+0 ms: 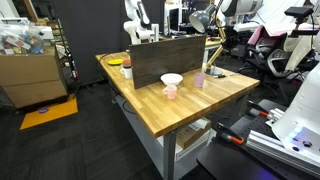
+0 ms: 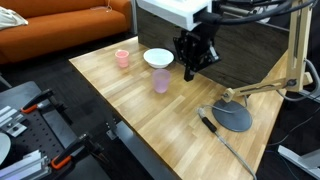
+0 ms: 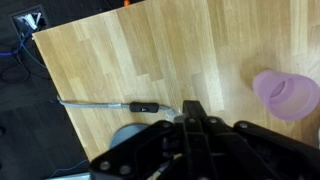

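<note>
Above the wooden table hangs my gripper [image 2: 189, 73], its fingers together and nothing showing between them. In the wrist view the gripper is at the lower middle, pointing down at the tabletop. A translucent purple cup [image 2: 161, 81] stands near it, and the same cup [image 3: 287, 95] appears at the right of the wrist view. Farther left stands a pink cup [image 2: 122, 58], with a white bowl [image 2: 158, 58] behind the purple cup. A desk lamp's round grey base [image 2: 232, 117] sits at the right, its cord carrying a black switch [image 3: 144, 107].
A dark upright panel [image 1: 165, 62] runs behind the bowl. The lamp's wooden arm [image 2: 262, 88] leans up beside my gripper. Bare tabletop [image 2: 165, 125] lies in front of the purple cup, ending at the table's front edge.
</note>
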